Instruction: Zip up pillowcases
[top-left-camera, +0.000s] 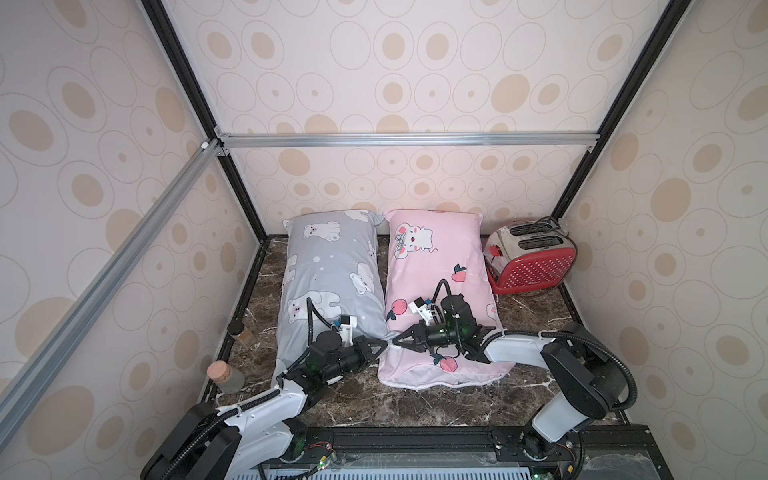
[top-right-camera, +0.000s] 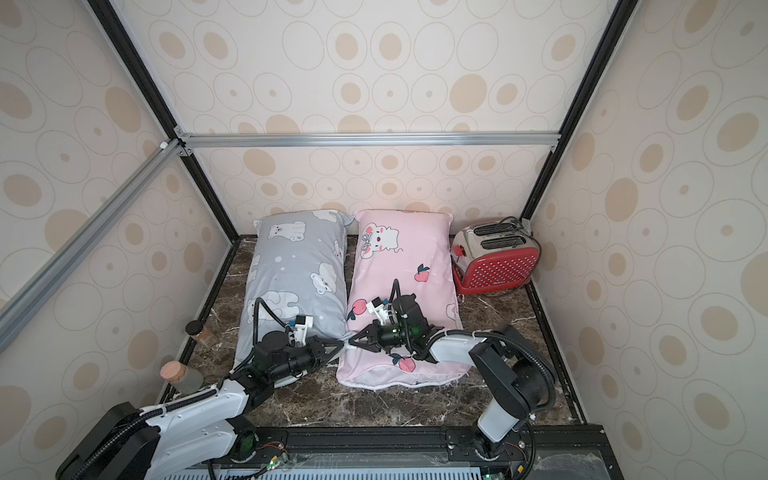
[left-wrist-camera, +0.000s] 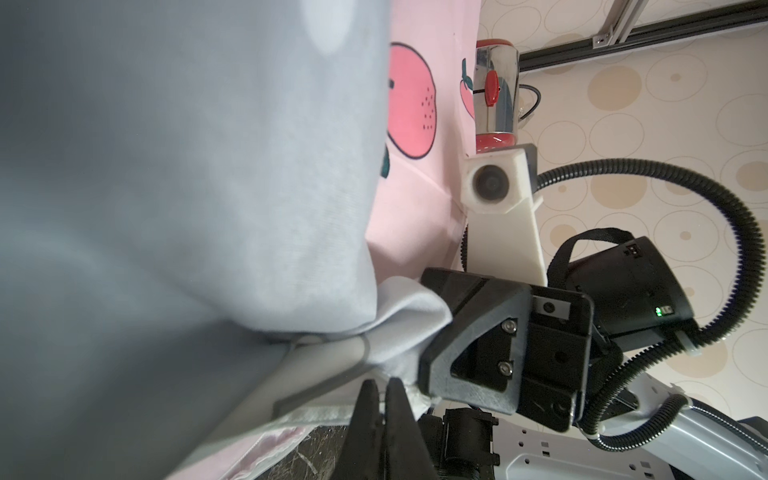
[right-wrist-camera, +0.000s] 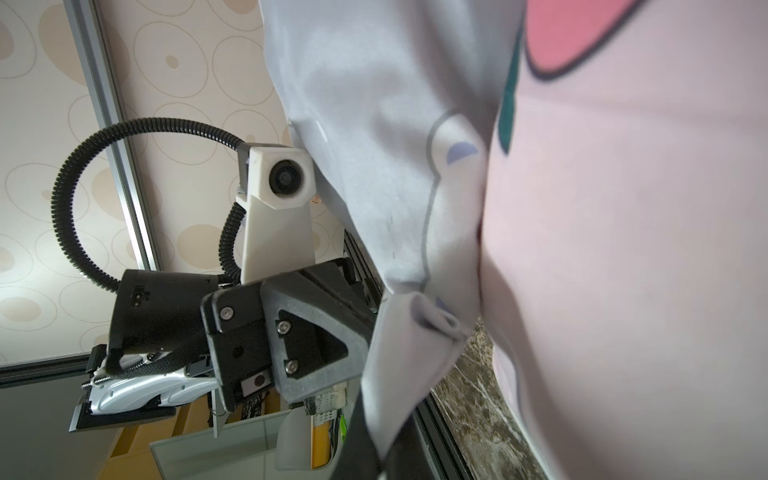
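The grey pillowcase (top-left-camera: 326, 264) with white bears lies on the left, its near right corner pulled out as a narrow fold towards the pink pillowcase (top-left-camera: 428, 276). My right gripper (top-left-camera: 395, 341) is shut on that grey corner; in the right wrist view the cloth (right-wrist-camera: 404, 352) tapers down between its fingertips. Just left of it is my left gripper (top-left-camera: 386, 345), fingers together at the grey case's open edge. In the left wrist view its dark fingertips (left-wrist-camera: 369, 392) overlap a pale hem (left-wrist-camera: 336, 412). Whether a zip pull or thin cloth is between them is hidden.
A red toaster (top-left-camera: 532, 256) stands at the back right. Two small jars, one dark-topped (top-left-camera: 240, 332) and one cork-topped (top-left-camera: 225, 376), are by the left edge. Bare dark marble (top-left-camera: 360, 408) shows along the front.
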